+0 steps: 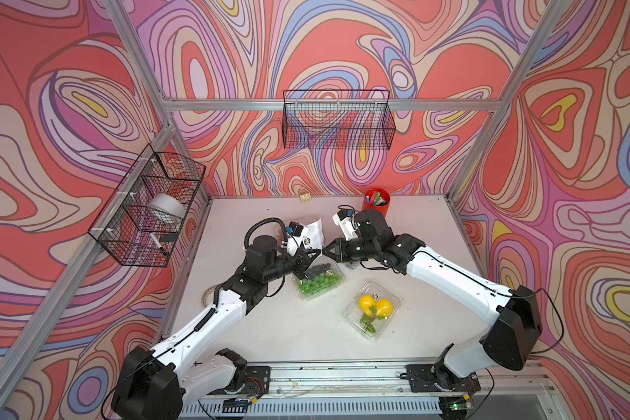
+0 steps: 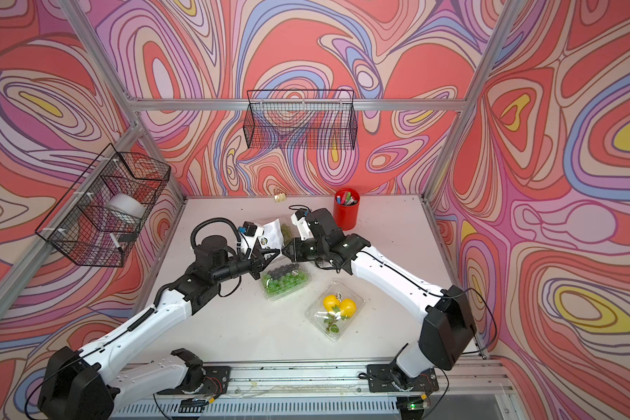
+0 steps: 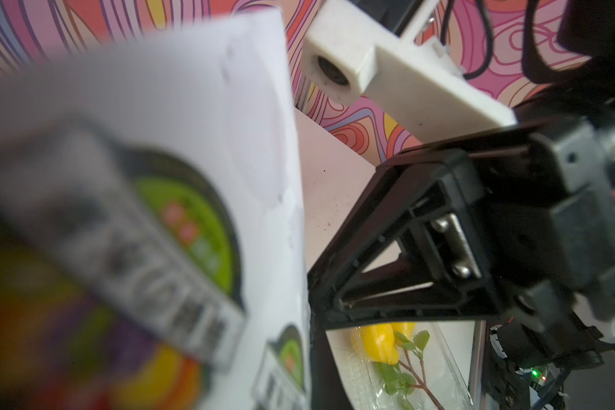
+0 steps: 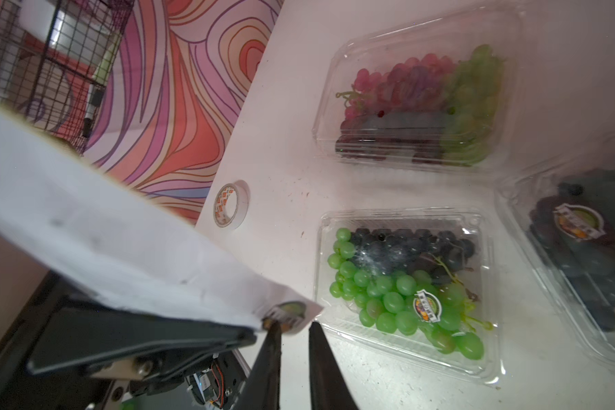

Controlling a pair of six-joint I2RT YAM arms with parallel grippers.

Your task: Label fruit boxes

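My left gripper is shut on a white label sheet with printed fruit stickers, held above the table. Close at its right side is my right gripper; a narrow gap shows between its fingers, by the sheet's lower corner, where a small sticker sits. I cannot tell if they touch it. Below, a clear box of green and black grapes bears a round label. A dark-grape box and a yellow-fruit box are labelled too. On the red-grape box no label shows.
A red cup of pens stands at the back. A roll of tape lies on the table's left side. A wire basket hangs above the back edge. The table's front left is clear.
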